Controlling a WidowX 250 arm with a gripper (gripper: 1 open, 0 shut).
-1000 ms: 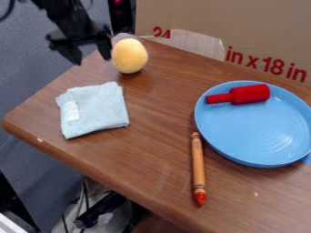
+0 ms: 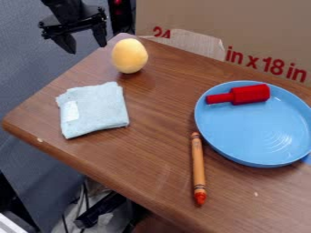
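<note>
The black gripper (image 2: 83, 33) hangs at the top left beyond the table's edge, fingers pointing down and spread apart with nothing visible between them. A yellow egg-shaped object (image 2: 130, 55) stands on the wooden table (image 2: 145, 146) near the back left. A folded pale blue cloth (image 2: 93, 109) lies at the left of the table. On the blue plate (image 2: 255, 136) at the right rests a red cylinder with a handle (image 2: 249, 94). An orange crayon (image 2: 198, 168) lies left of and in front of the plate.
A cardboard box (image 2: 231, 27) stands along the back, with a clear plastic piece (image 2: 188, 41) before it. The table's middle, between cloth, plate and crayon, is clear. Floor and dark metal parts show past the left edge.
The gripper has moved up and to the left, away from beside the yellow object to beyond the table's edge. The objects on the table look unmoved.
</note>
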